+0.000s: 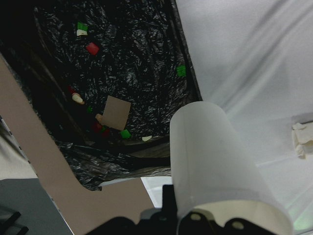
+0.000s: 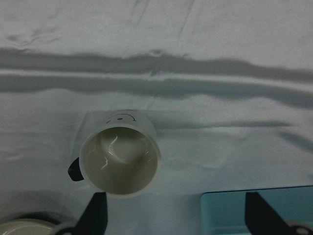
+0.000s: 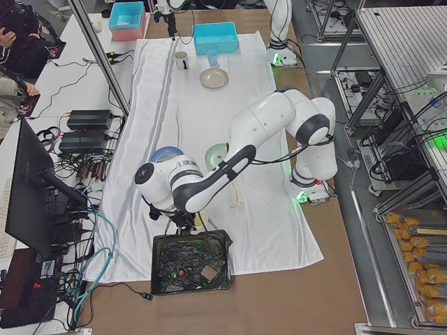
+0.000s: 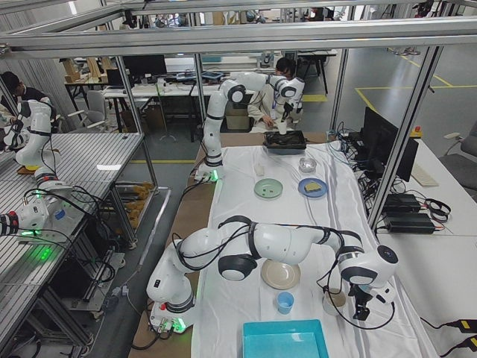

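A white paper cup (image 1: 220,161) fills the lower right of the left wrist view, with my left gripper (image 4: 282,119) shut on it, above the edge of a black bin (image 3: 192,276) lined with black plastic. Inside the bin lie a cardboard square (image 1: 116,112) and several small red, green and cream scraps. My right gripper (image 4: 361,302) hangs open above a white mug (image 2: 120,159) with a drawn face, nothing between its fingers.
A blue plate (image 4: 313,188), green plate (image 4: 268,189), foil bowl (image 4: 307,164), beige plate (image 4: 281,277), blue cup (image 4: 285,302) and blue tray (image 4: 283,339) stand on the white cloth.
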